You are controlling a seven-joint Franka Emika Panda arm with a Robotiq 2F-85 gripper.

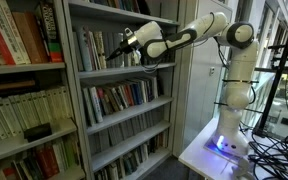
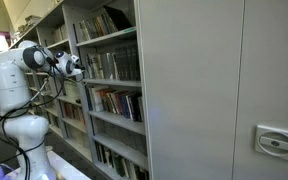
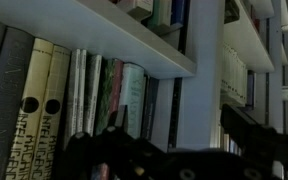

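In the wrist view, the two dark fingers of my gripper stand wide apart along the lower edge, with nothing visible between them. Upright books fill the shelf ahead: dark grey volumes at the left, cream spines beside them, then thin ones and a pale green book close to the left finger. A grey upright panel lies beyond the gap between the fingers. From the first exterior view, the gripper is raised in front of the upper shelves; whether it touches any book cannot be told.
A shelf board runs above the books, carrying more books. Another bookcase stands to the left. The white table under the arm's base is mostly bare, and cables hang at the right.
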